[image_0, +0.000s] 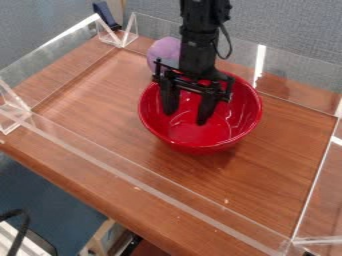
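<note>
My black gripper (195, 98) reaches down from the top of the camera view into a large red bowl (198, 134), its fingers spread apart inside the bowl near its back half. Nothing lies between the fingertips. A purple round object (164, 50) sits behind the bowl, to the left of the arm, partly hidden by it.
The wooden table (100, 160) has clear plastic walls along its edges. Free wood lies left and in front of the bowl and at the right. A small dark blue object (106, 14) is at the back left, outside the table.
</note>
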